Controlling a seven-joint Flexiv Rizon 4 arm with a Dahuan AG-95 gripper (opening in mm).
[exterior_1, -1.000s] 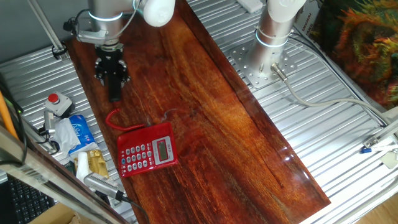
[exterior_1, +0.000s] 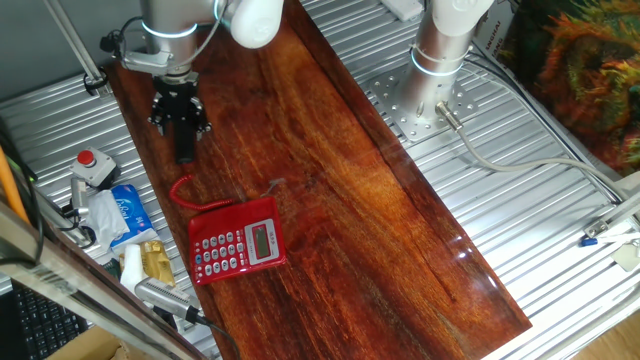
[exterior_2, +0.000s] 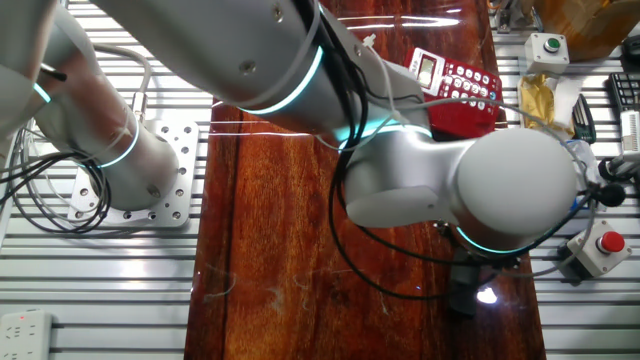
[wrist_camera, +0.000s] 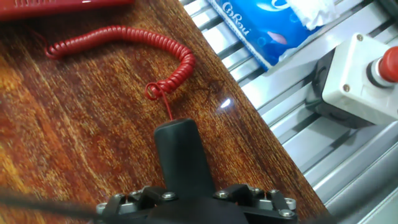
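Observation:
A red desk telephone (exterior_1: 236, 240) with grey keys and a small display lies on the wooden tabletop. Its coiled red cord (wrist_camera: 124, 32) runs to the end of a long black handset (wrist_camera: 182, 152). My gripper points down over the handset, which reaches out from between its two sides in the wrist view. The pads are hidden, so whether they press on the handset or stand apart from it cannot be told. From exterior view 2, my arm covers most of the gripper.
Beside the table's left edge are a blue tissue pack (exterior_1: 131, 215) and a box with a red button (exterior_1: 93, 168). To the right of the phone, the wooden tabletop (exterior_1: 370, 250) is bare. The base of my arm (exterior_1: 434, 75) stands beyond it.
The gripper's side linkages look slightly wider apart than a second ago. Phone and cord have stayed in place, and the arm has hardly moved.

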